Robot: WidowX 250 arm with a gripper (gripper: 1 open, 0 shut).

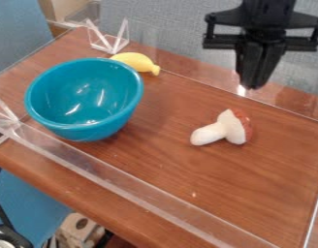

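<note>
My black gripper [252,73] hangs high at the upper right, above the back of the wooden table, shut with nothing visible between its fingers. A toy mushroom [221,129] with a white stem and red cap lies below it, a little nearer the front. A blue bowl [84,100] sits on the left, and a yellow toy banana [136,62] lies behind the bowl.
The wooden tabletop [174,184] is clear in the front middle and right. Transparent barriers run along its edges, with clear brackets at the corners. Blocks and dark items lie below the front left edge.
</note>
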